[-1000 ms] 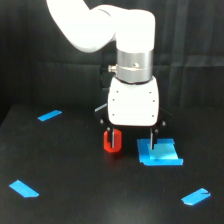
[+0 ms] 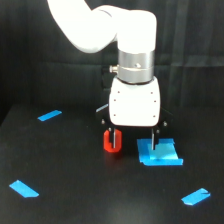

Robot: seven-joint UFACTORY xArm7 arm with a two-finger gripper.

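My gripper (image 2: 132, 132) hangs over the dark table near the middle of the view, pointing down. Its fingers stand wide apart, so it looks open. Close by its left finger is an upright red object (image 2: 112, 142), its top partly covered by the hand; whether they touch is unclear. On the right, a flat-looking blue object (image 2: 160, 153) lies behind or below the right finger. I cannot make out anything held between the fingers.
Blue tape strips mark the dark table at back left (image 2: 49, 115), front left (image 2: 24, 189) and front right (image 2: 196, 197). The front middle of the table is bare. A dark curtain hangs behind.
My gripper has shifted very slightly to the right. The red and blue objects appear in the same places.
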